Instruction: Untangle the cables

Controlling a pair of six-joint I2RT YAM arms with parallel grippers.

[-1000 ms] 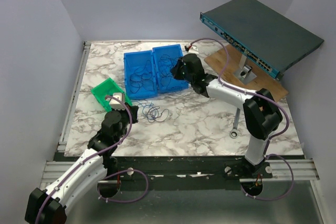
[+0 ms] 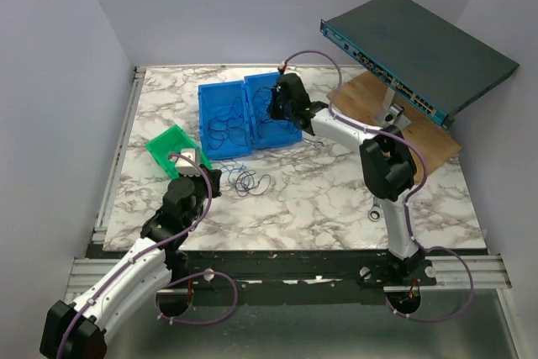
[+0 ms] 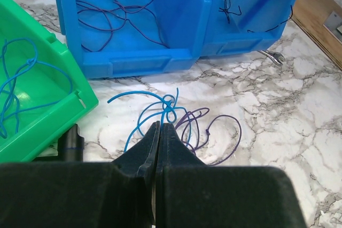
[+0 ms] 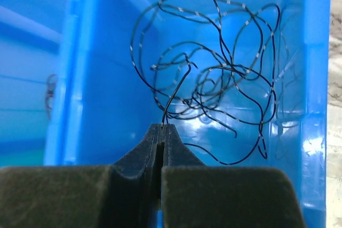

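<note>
A tangle of a blue cable [image 3: 140,117] and a purple cable [image 3: 239,134] lies on the marble table. My left gripper is shut at its near side; one blue strand reaches its tips, but whether it is pinched or passes behind cannot be told. Over the right blue bin [image 2: 290,138], my right gripper is shut on a thin black cable [image 4: 178,89], whose strand runs to the fingertips. More black cable [image 4: 265,110] lies in loose loops below, inside that bin.
The left blue bin [image 3: 128,65] holds dark purplish cable [image 3: 125,17]. A green bin [image 3: 51,116] with blue cable [image 3: 37,63] stands at the left. A wrench [image 2: 375,208] lies right; the front middle table is clear.
My right gripper has moved left and slightly back, farther over the right blue bin, and its arm has swung left. The left arm and the blue and purple tangle look unchanged.
</note>
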